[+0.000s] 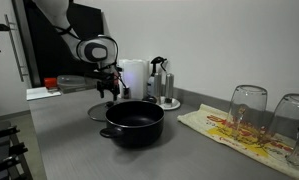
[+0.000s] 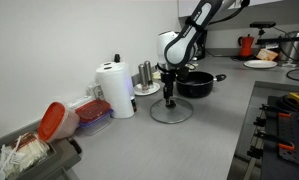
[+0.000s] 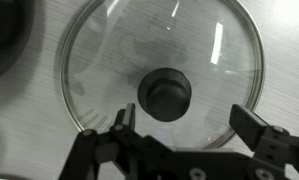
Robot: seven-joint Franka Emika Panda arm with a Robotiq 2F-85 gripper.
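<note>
A glass lid [image 3: 99,65] with a black round knob [image 3: 166,94] lies flat on the grey table. In the wrist view the knob sits between and a little ahead of my gripper, whose black fingers stand wide apart, one to each side of it. Nothing is held. From exterior view 2, the gripper [image 2: 170,94] hangs just over the knob of the lid [image 2: 171,114]; whether it touches cannot be made out. Beside the lid stands a black pot [image 1: 135,124], uncovered and empty as far as shows.
A white paper towel roll [image 2: 111,88] and red and blue containers [image 2: 57,120] stand along the back. Upturned glasses [image 1: 247,107] rest on a yellow cloth [image 1: 211,124]. The table's front [image 1: 69,150] is bare.
</note>
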